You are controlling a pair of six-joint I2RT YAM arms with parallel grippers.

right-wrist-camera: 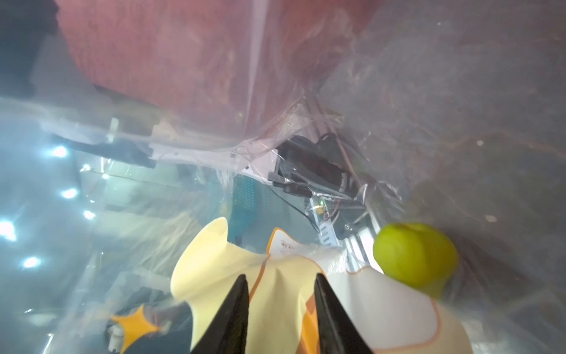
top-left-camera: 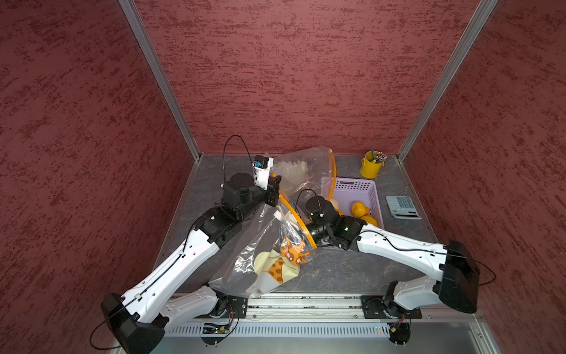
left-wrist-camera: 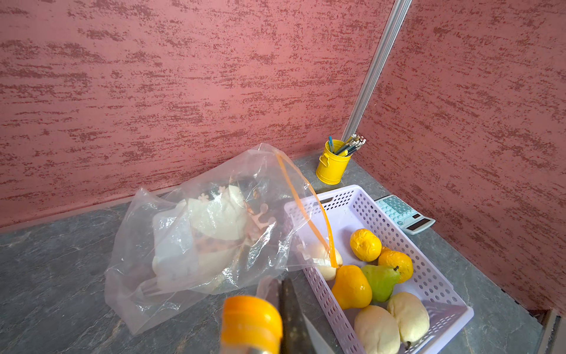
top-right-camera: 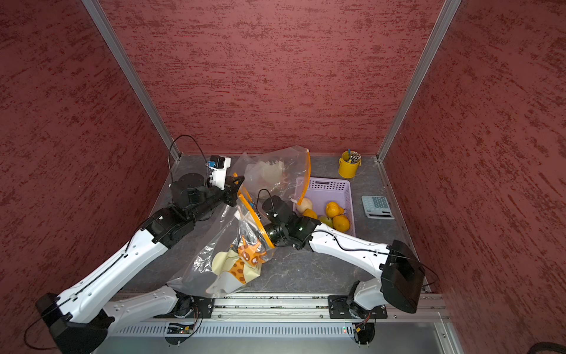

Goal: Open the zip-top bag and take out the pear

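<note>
The clear zip top bag [top-left-camera: 244, 259], with an orange zip rim and a giraffe picture, is stretched between my arms at the front. My left gripper [top-left-camera: 277, 183] is shut on its rim at the upper end; in the left wrist view the orange end of the zip [left-wrist-camera: 252, 321] sits against the dark finger [left-wrist-camera: 293, 321]. My right gripper is inside the bag, its fingers apart, with the cream printed area behind them. A yellow-green pear [right-wrist-camera: 415, 256] lies in the bag to the right of those fingers, clear of them. In the top views I cannot make out the pear.
Behind stands a second clear bag [left-wrist-camera: 200, 236] with an orange rim. A lilac basket [left-wrist-camera: 401, 227] of several fruits stands right of it. Beyond are a yellow pencil bucket [left-wrist-camera: 333, 165] and a calculator [left-wrist-camera: 404, 212]. The front-right table is clear.
</note>
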